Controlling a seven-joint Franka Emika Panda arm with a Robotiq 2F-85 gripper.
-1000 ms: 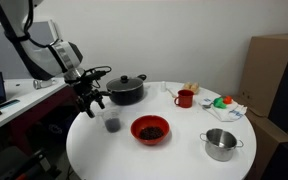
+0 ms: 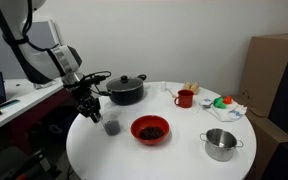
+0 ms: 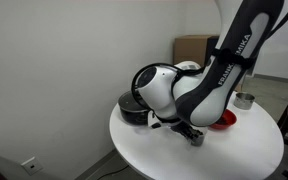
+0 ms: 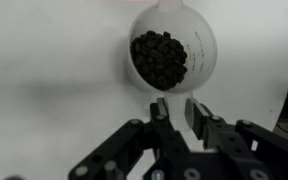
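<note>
A clear measuring cup [image 4: 206, 50] with dark beans [image 4: 158, 60] in its bottom stands out in the wrist view. My gripper is at the cup's near side, shut on the cup, apparently at its handle, which is hard to make out between the fingers. In exterior view 1 the cup [image 2: 111, 128] shows as a small grey shape just right of my gripper [image 2: 96, 116], over the table's left part. From the other side, the cup [image 3: 196, 138] is partly covered by the arm. Whether it touches the table I cannot tell.
Right of the cup, a red bowl [image 2: 150, 120] holds dark beans. A black lidded pot [image 2: 126, 92] stands behind, a red mug [image 2: 185, 98] farther right, and a steel pot [image 2: 221, 152] at the right front. The white table's [image 2: 124, 160] front is otherwise clear.
The cup looked taller and clearer earlier; now it shows shorter and greyer. My gripper has shifted only slightly. The bowl and pots are unmoved.
</note>
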